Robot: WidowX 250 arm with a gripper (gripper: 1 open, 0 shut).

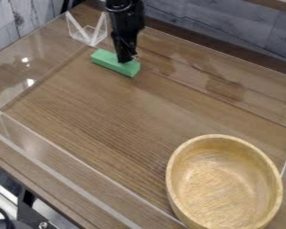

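Observation:
A small green rectangular block (113, 63) lies on the wooden table near the back left. My dark gripper (124, 50) hangs down over it, its tip at or just above the block's upper right part. The fingers are small and dark, and I cannot tell how far apart they stand or whether the block is between them.
A large round tan bowl (224, 183) stands at the front right. A clear plastic object (88, 29) is at the back left, beside the gripper. The middle of the table (121, 125) is bare. The table's edge runs along the lower left.

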